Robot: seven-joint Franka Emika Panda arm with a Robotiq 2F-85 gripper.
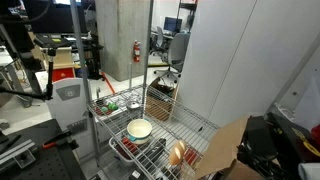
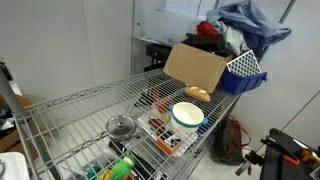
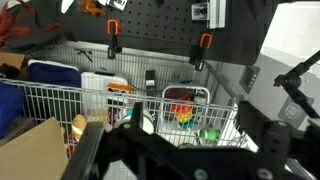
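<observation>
My gripper stands open at the bottom of the wrist view, its two black fingers wide apart with nothing between them. In exterior view 2 the gripper is out of sight. A pale bowl with a teal edge [image 2: 187, 115] sits on the rack. Behind it lies a tan, bread-like piece [image 2: 198, 94]. A round metal pot [image 2: 121, 126] stands to the bowl's left. In the wrist view, my gripper's black fingers partly cover the bowl [image 3: 147, 123].
A cardboard sheet [image 2: 194, 66] stands at the rack's back, beside a blue basket [image 2: 243, 80] with cloth above. Green and yellow items [image 2: 122, 168] lie at the near edge. A dark bag [image 2: 230, 142] is on the floor beside the rack. Much of the rack's left side is bare.
</observation>
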